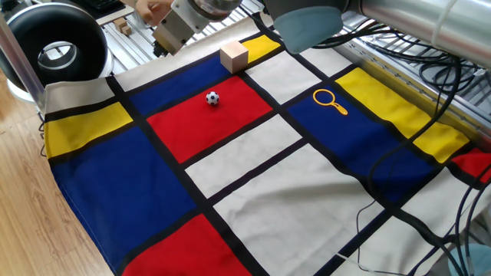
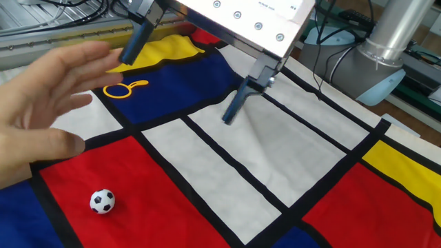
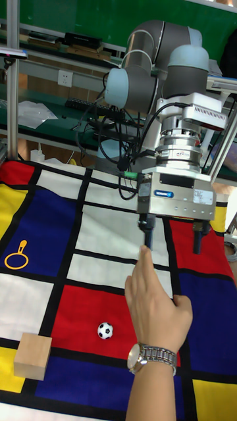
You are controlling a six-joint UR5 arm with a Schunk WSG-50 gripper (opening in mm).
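Observation:
My gripper hangs over the cloth with its two dark fingers spread wide and nothing between them. In exterior view 3 the gripper is high above the cloth's white and red patches. A small black-and-white football rests on a red patch, clear of the fingers. The pale wooden cube sits at the edge of a blue patch, close to a yellow one. On another blue patch lies a yellow-orange magnifier-shaped ring with a handle.
A person's hand with a wristwatch reaches up beside one finger; whether they touch, I cannot tell. Black cables hang along one side of the cloth. Its large white patches hold no objects.

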